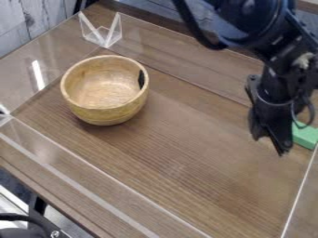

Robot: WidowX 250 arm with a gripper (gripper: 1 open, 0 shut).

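A black robot gripper (271, 130) hangs low at the right side of the table, shut, with nothing visible between its fingers. It covers much of a flat green block (302, 134), whose right part shows at the right edge. A wooden bowl (103, 91) with a dark mark on its inner right wall rests on the left half of the table, well apart from the gripper.
The wooden table (149, 177) is bare in the middle and front. A clear plastic piece (102, 28) stands at the back left. Cables lie at the lower left corner, and a wall runs along the back.
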